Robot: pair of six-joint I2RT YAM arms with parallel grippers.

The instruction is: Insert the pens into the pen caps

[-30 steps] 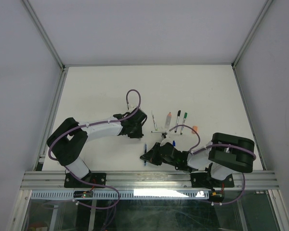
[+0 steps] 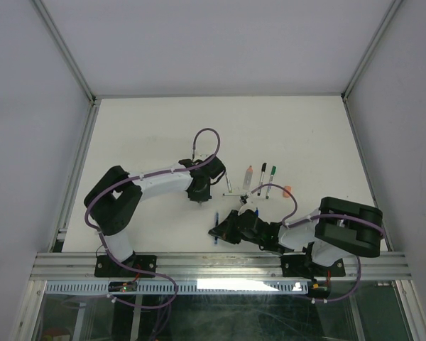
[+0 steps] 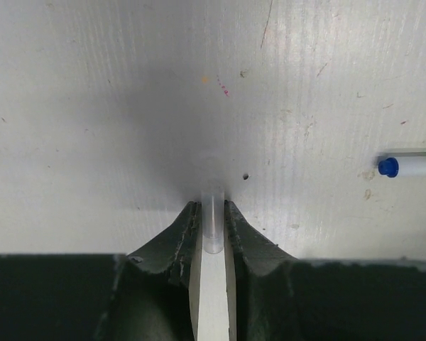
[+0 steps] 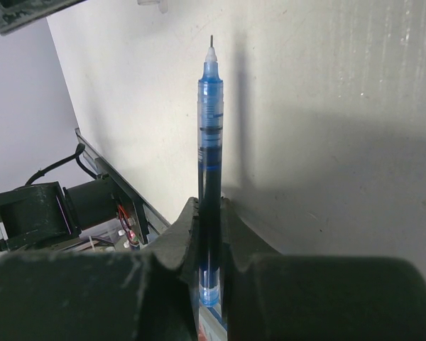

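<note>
In the left wrist view a clear pen cap [image 3: 213, 217] lies on the white table between the fingertips of my left gripper, which are close about it; whether they grip it I cannot tell. My right gripper is shut on a blue pen [image 4: 209, 128], its bare tip pointing away from the fingers, above the table. In the top view the left gripper [image 2: 200, 197] is left of and above the right gripper [image 2: 216, 231].
A white pen with blue end [image 3: 412, 166] lies right of the left gripper. In the top view several markers [image 2: 263, 175], a bottle [image 2: 248, 177] and an orange item [image 2: 287, 192] lie right of centre. The back of the table [image 2: 270, 124] is clear.
The left arm has shifted to the right and slightly up in the top view over the last second. The right arm has shifted slightly right.
</note>
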